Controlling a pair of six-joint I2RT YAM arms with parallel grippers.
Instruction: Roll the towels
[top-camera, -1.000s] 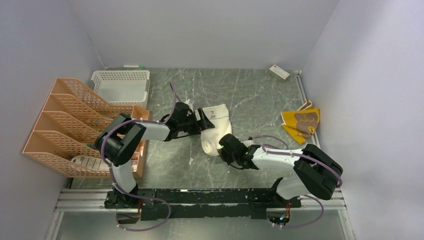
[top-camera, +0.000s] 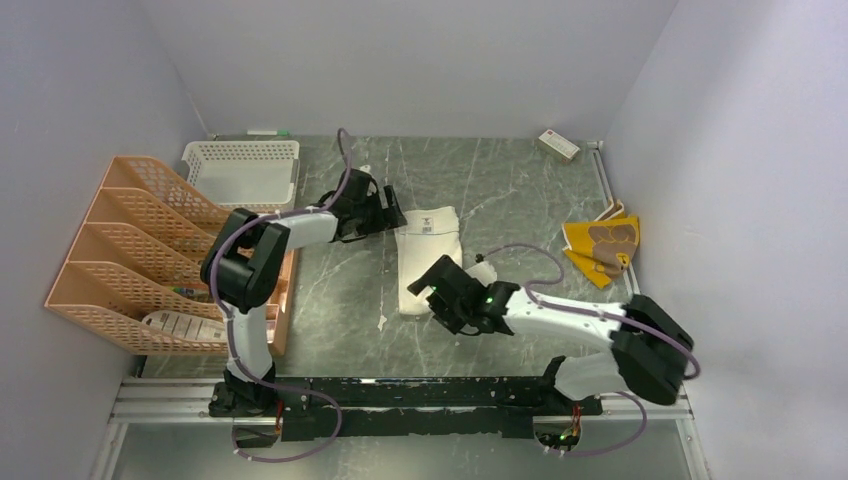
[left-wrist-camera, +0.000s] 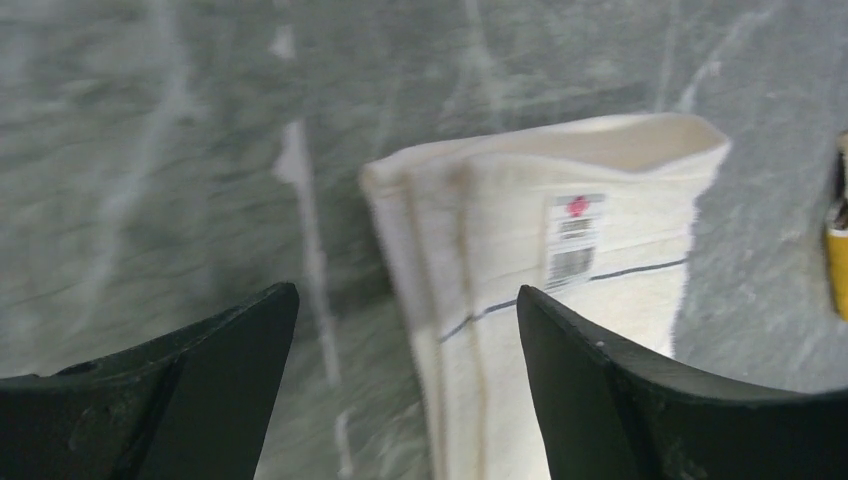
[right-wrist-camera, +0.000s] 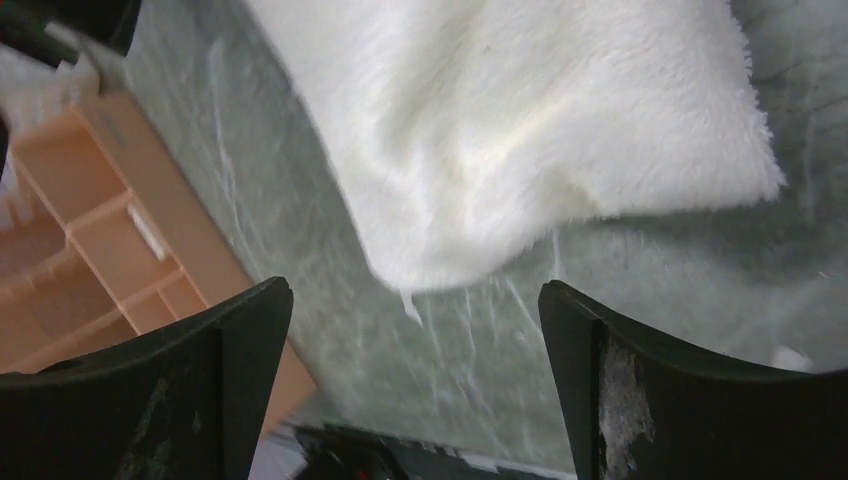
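A white towel (top-camera: 428, 250), folded to a long strip, lies on the grey table, its tagged end farthest from me. That end's label (left-wrist-camera: 574, 238) shows clearly in the left wrist view. My left gripper (top-camera: 398, 207) is open beside the towel's far left corner, with nothing held between its fingers. Over the near end, my right gripper (top-camera: 420, 288) is also open and hides part of the cloth. In the right wrist view the towel's near end (right-wrist-camera: 440, 230) lies unrolled with a wavy, slightly raised edge, beyond the parted fingers (right-wrist-camera: 215, 370).
An orange rack (top-camera: 160, 255) with compartments and a white basket (top-camera: 243, 148) stand at the left. A yellow and brown cloth (top-camera: 605, 248) lies at the right edge, and a small white box (top-camera: 558, 146) sits at the back. Table behind the towel is clear.
The towel's near end, curled up before, now lies spread out flatter and nearer to me. My left gripper has shifted back and left, off the towel's middle; the right one has moved left over the cloth.
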